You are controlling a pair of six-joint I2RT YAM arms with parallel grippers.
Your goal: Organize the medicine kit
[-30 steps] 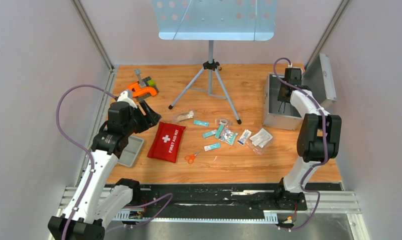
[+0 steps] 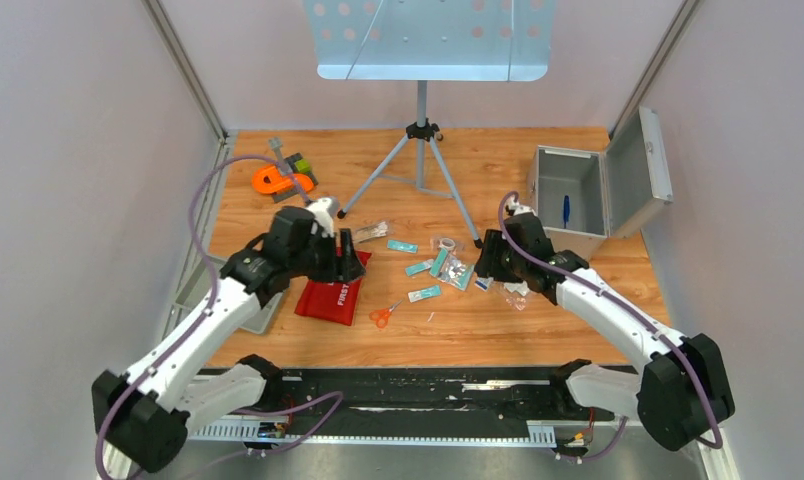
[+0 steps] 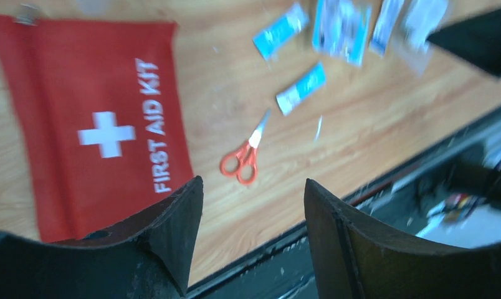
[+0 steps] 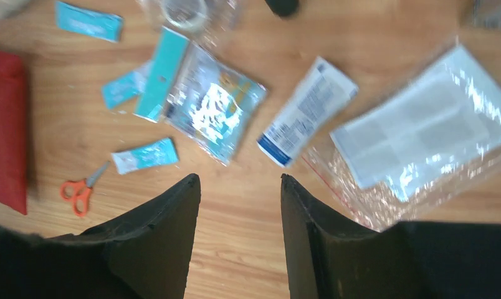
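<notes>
The red first aid kit pouch (image 3: 61,168) lies flat, partly beneath my left gripper (image 2: 350,262) in the top view. Empty space shows between the left fingers, which stand open. Orange scissors (image 3: 242,156) rest just right of the pouch. My right gripper hovers, open and empty, over the supplies. Below it are a white and blue packet (image 4: 307,112), a clear bag of gauze (image 4: 422,131), a clear bag of packets (image 4: 220,103) and several small teal packets (image 4: 145,156). A blue pen-like item (image 2: 566,208) is inside the grey box (image 2: 586,243).
The box lid (image 2: 638,170) stands open at the right. A music stand (image 2: 421,110) has its tripod legs at the back middle. An orange clamp-like tool (image 2: 276,181) lies back left, and a grey tray (image 2: 263,316) is partly behind my left arm. The front middle tabletop is bare.
My left gripper has swung right over the red pouch. The right gripper has left the grey box for the loose packets, and the blue item now shows in the box.
</notes>
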